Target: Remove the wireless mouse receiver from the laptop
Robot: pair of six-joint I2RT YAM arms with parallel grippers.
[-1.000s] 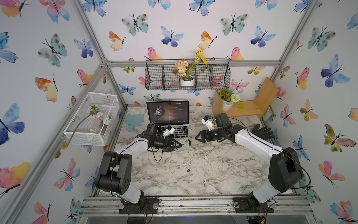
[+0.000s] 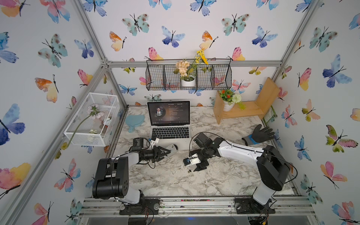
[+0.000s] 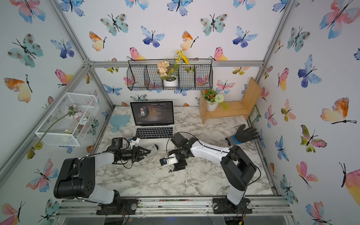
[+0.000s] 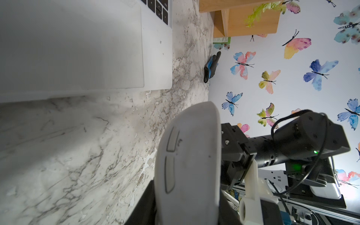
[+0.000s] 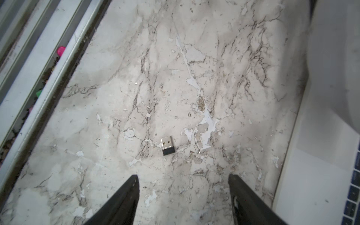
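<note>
My left gripper [image 2: 161, 151] is shut on the white wireless mouse [image 4: 187, 161], held just in front of the laptop [image 2: 169, 131], whose lid is up. The small USB receiver [image 5: 167, 145], metal with a black end, lies loose on the marble tabletop [image 5: 225, 112]. My right gripper hangs above it, fingers apart with nothing between them, the receiver just ahead of and between the fingertips in the right wrist view.
A blue mat [image 2: 133, 121] lies left of the laptop, a wooden shelf [image 2: 240, 112] with a plant at back right, a glove [image 2: 258, 135] at the right. The metal rail [image 2: 180, 200] runs along the front edge.
My right arm has moved inward over the receiver. The left gripper has drawn left and toward the front with the mouse.
</note>
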